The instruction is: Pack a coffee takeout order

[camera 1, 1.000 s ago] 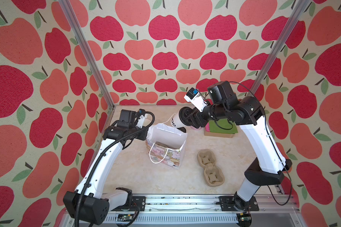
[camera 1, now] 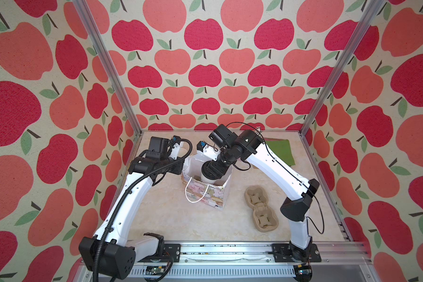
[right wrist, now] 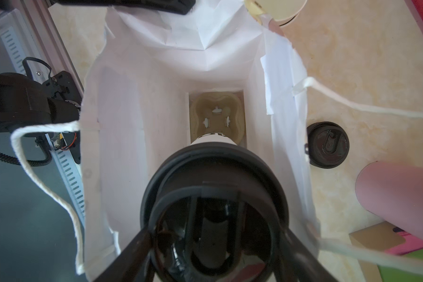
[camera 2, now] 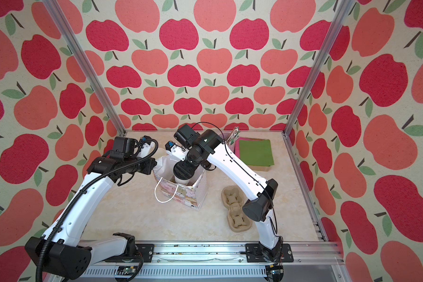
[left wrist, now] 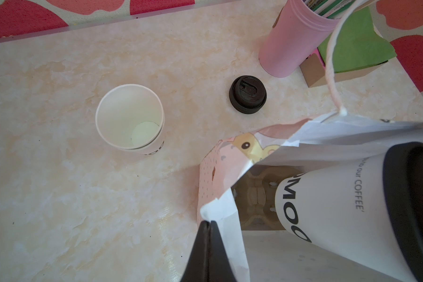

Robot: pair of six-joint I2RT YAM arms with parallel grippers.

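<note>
An upright paper bag (camera 1: 206,193) with a cartoon animal print and white handles stands open in the middle of the table. Pinched at its left rim is my left gripper, its thin fingers closed together on the paper edge. A white coffee cup (left wrist: 333,202) with a black lid (right wrist: 216,174) hangs tilted inside the bag's mouth. My right gripper is shut around the lid, one finger on each side. Below the cup, a brown pulp carrier (right wrist: 216,115) lies at the bag's bottom; the cup hides part of it.
Another pulp carrier (camera 1: 261,209) lies right of the bag. Behind the bag are an empty white cup (left wrist: 129,117), a loose black lid (left wrist: 247,94) and a pink canister (left wrist: 293,40) of sticks. A box with green napkins (camera 2: 255,152) stands at the back right.
My right gripper has carried the lidded cup left and down, from behind the bag's right side into its mouth. The left arm and the bag have stayed put.
</note>
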